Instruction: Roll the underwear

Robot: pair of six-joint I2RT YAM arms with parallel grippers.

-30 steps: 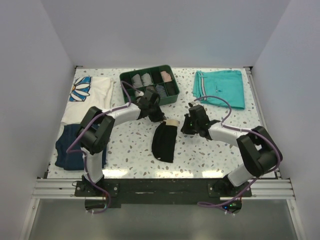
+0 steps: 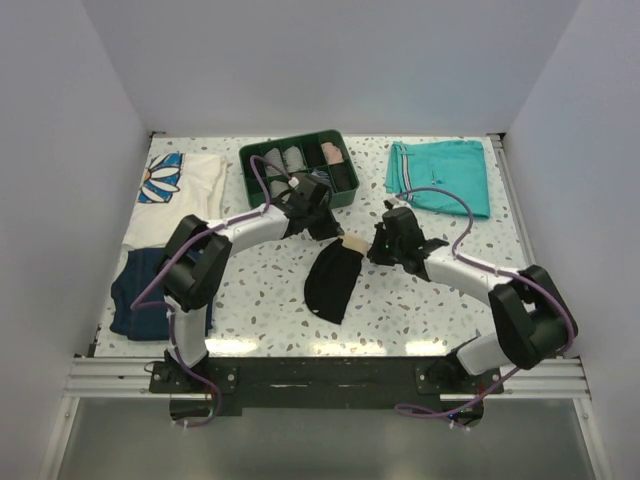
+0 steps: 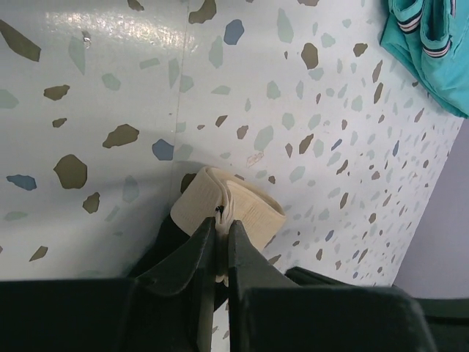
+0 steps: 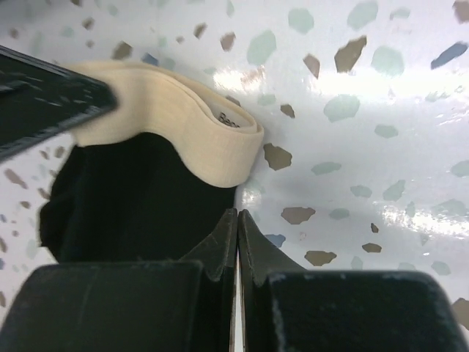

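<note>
Black underwear (image 2: 333, 282) with a cream waistband (image 2: 355, 243) lies on the speckled table, its waistband toward the back and its dark body trailing toward the front edge. In the left wrist view, my left gripper is shut on a pinched fold of the cream waistband (image 3: 253, 209). My right gripper is shut in the right wrist view, with nothing showing between its fingertips. It stands just right of the underwear, apart from the waistband's rounded right end (image 4: 223, 154).
Behind the left arm sits a green divided box (image 2: 250, 180) holding several rolled items. Folded teal cloth (image 2: 440, 175) lies at the back right, white cloth (image 2: 205, 190) and navy cloth (image 2: 140, 290) at the left. The front right of the table is free.
The right gripper moved to the right. My left gripper and the waistband shifted slightly right.
</note>
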